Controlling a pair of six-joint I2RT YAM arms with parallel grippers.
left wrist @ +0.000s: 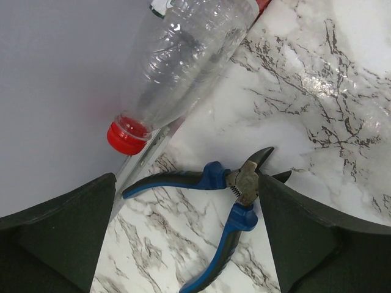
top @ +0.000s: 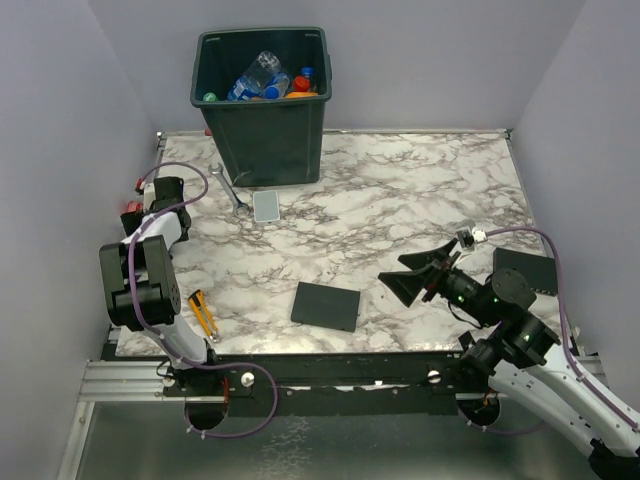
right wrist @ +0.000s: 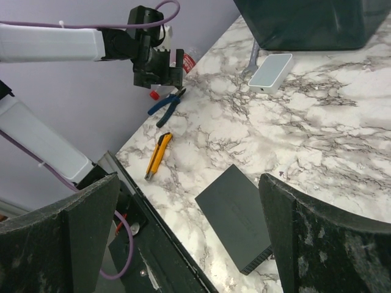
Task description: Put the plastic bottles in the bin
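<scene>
A clear plastic bottle [left wrist: 183,61] with a red cap lies along the left wall, at the top of the left wrist view. Most of it is hidden under the arm in the top view, where only its red label [top: 131,212] peeks out. Above it my left gripper [top: 148,206] hovers open, its fingers apart and the bottle not between them. The dark green bin [top: 265,145] stands at the back, with several plastic bottles [top: 262,72] inside. Over the right part of the table, my right gripper [top: 393,271] hangs open and empty.
Blue-handled pliers [left wrist: 244,183] lie right by the bottle's cap. A yellow cutter [top: 203,314], a wrench [top: 228,188], a small white box [top: 266,206] and a dark flat box [top: 326,305] are spread over the table. Its back right is clear.
</scene>
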